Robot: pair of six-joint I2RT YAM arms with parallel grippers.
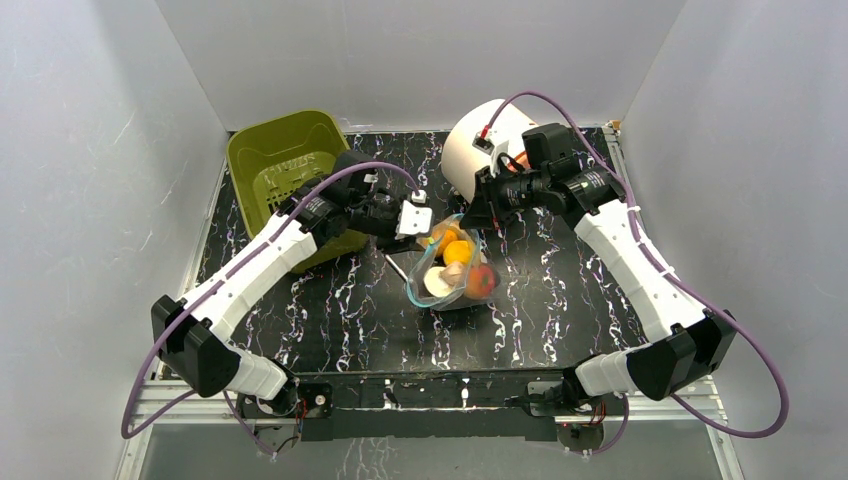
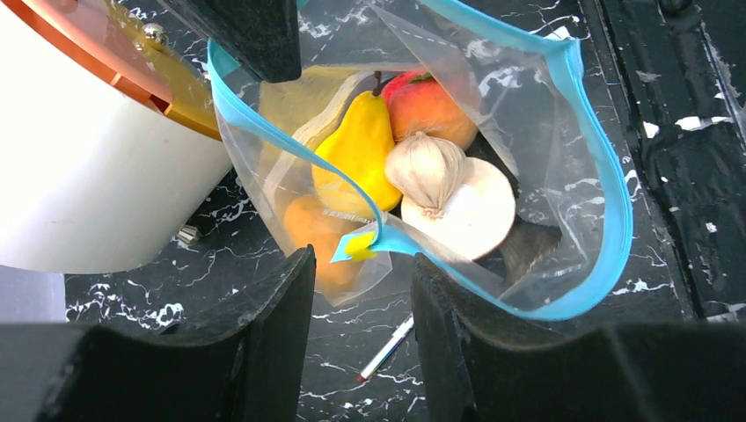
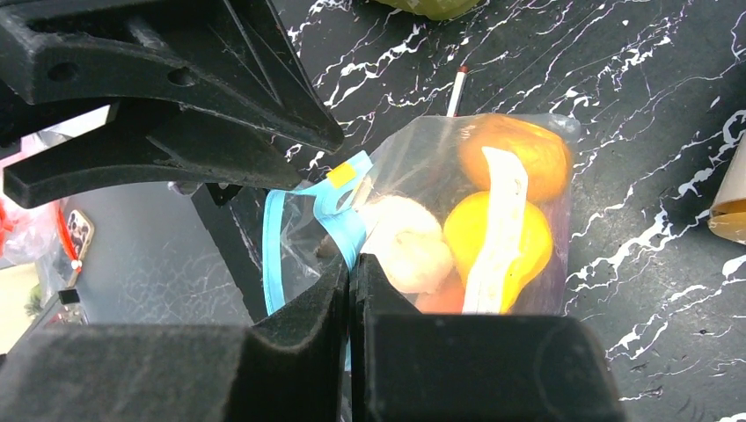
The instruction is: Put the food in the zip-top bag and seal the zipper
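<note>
A clear zip bag with blue zipper [image 2: 598, 167] holds a yellow pear [image 2: 356, 149], an orange [image 3: 515, 154], a peach [image 2: 427, 105], an onion [image 2: 422, 171] and a pale round item [image 2: 475, 211]. The yellow slider [image 2: 359, 246] sits on the zipper. My left gripper is part open, fingertips just beside the slider, nothing clearly between them. My right gripper is shut on the bag's blue zipper edge at the bag's upper side in the top view.
A green basket [image 1: 260, 170] stands at left. A white cylinder [image 1: 470, 140] lies behind the bag. A pen [image 2: 387, 347] lies beside the bag. Dark marble surface is clear at front and right.
</note>
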